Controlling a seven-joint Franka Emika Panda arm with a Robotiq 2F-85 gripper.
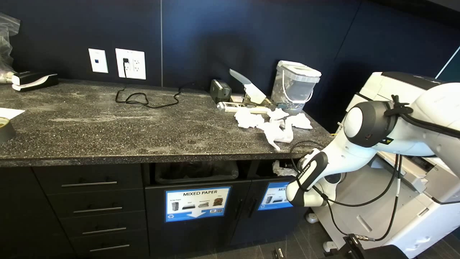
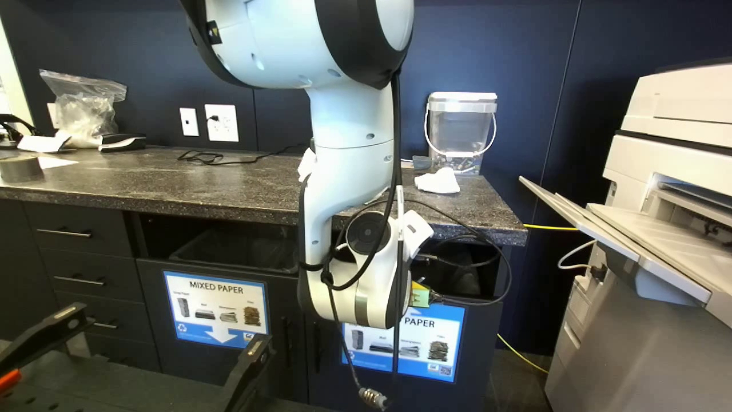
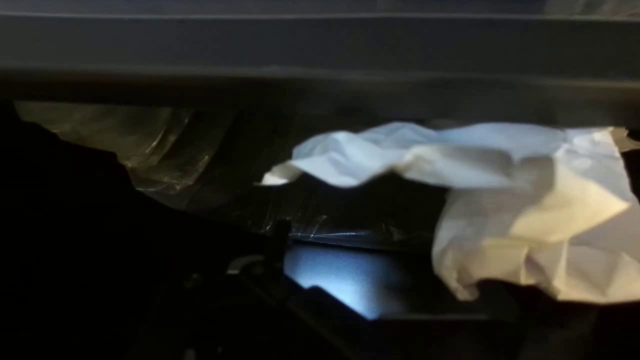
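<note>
A crumpled white sheet of paper hangs in the dark bin opening, filling the right side of the wrist view. In exterior view 1 crumpled paper shows at the right-hand opening, by my gripper. My gripper is open and reaches into that opening under the counter; its fingers are mostly lost in shadow. Whether the paper still touches a finger is unclear. Several more white crumpled papers lie on the counter above.
The counter's front edge lies close above my gripper. A second bin opening is to the left. A clear bucket and a paper cutter stand at the back. The printer is on the right.
</note>
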